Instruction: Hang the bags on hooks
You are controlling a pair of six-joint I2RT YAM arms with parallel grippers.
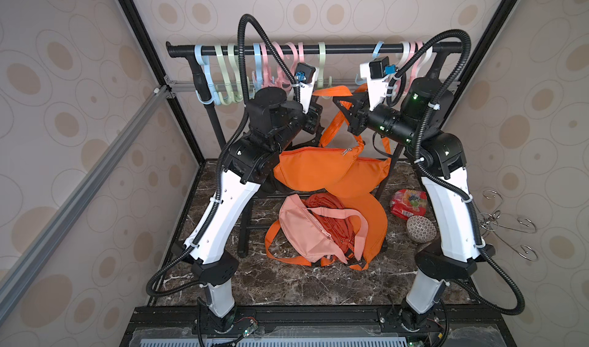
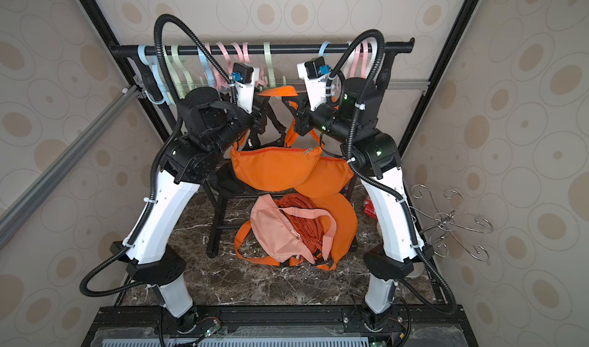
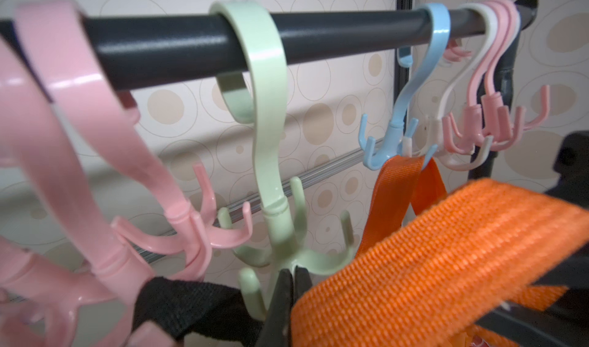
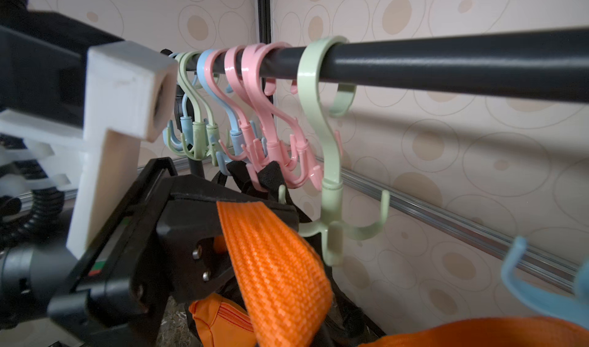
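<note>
The strap [image 1: 333, 91] of an orange bag [image 1: 316, 167] stretches between my two grippers, in front of the rail. In the left wrist view my left gripper is shut at the strap [image 3: 423, 261], just in front of a pale green hook [image 3: 279, 224]. The right wrist view shows this green hook [image 4: 331, 212] bare of the orange strap. At the strap's other side, my right gripper [image 1: 338, 103] is shut on it, its fingertips partly covered. A second orange strap [image 3: 392, 190] hangs on a blue hook [image 3: 386, 147]; another orange bag [image 1: 367, 176] hangs behind.
Pink hooks [image 3: 178, 212] crowd the left of the green one, with a black strap [image 3: 190, 307] among them. More pink hooks [image 3: 484, 123] hang at the right. A pink bag [image 1: 313, 227] and other bags lie below on the floor, near a red packet [image 1: 408, 203].
</note>
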